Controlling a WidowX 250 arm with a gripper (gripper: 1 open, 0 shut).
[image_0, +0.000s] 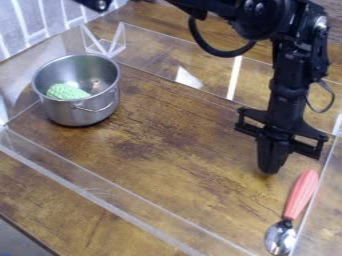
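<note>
My black gripper (271, 164) hangs low over the wooden table at the right, its tips shut with nothing visible between them. Just below and to the right of it lies a spoon or scoop (302, 195) with a pink-red handle and a shiny metal head toward the front edge. On the left stands a steel pot (87, 107) with a green textured object (64, 90) inside it.
The middle and front left of the wooden table (147, 170) are clear, bordered by the pale edges of a clear plastic enclosure. A white slatted edge runs along the back left. Black cables loop from the arm at the top.
</note>
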